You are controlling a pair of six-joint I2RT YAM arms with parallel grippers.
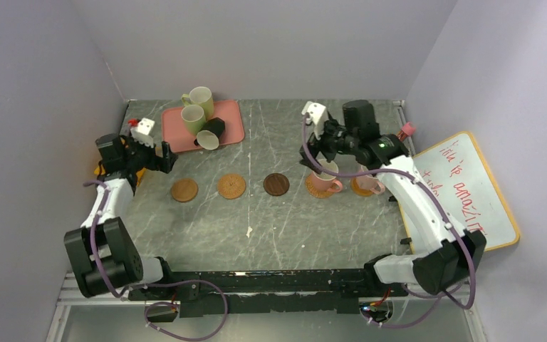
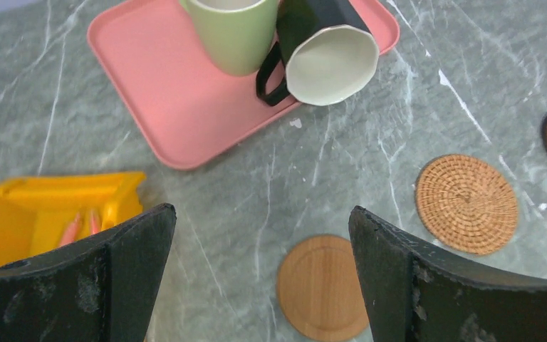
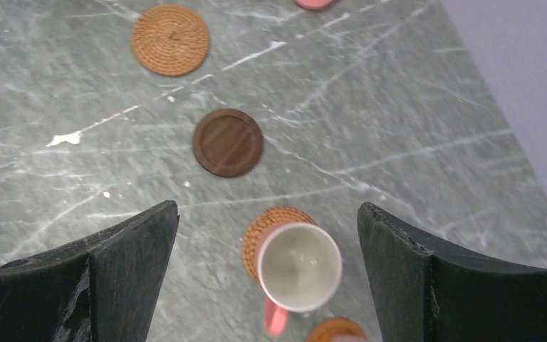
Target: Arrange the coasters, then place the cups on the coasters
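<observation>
Two light green cups, a rear one (image 1: 201, 97) and a front one (image 1: 193, 120), stand on the pink tray (image 1: 173, 135). A black cup with a white inside (image 1: 209, 137) lies tipped on its side at the tray's front edge. One pink cup (image 3: 299, 267) stands on a woven coaster (image 3: 251, 242); a second pink cup (image 1: 370, 182) is on the far-right coaster (image 1: 360, 190). Empty coasters are the light wooden one (image 1: 184, 189), the woven one (image 1: 231, 186) and the dark brown one (image 1: 276, 184). My left gripper is open left of the tray; my right gripper hangs open above the pink cups.
A yellow bin (image 2: 71, 187) sits under my left arm. To the right, a whiteboard (image 1: 463, 192) with red writing leans outside the table, near a pink-capped bottle (image 1: 407, 130). The table's middle back and front are bare.
</observation>
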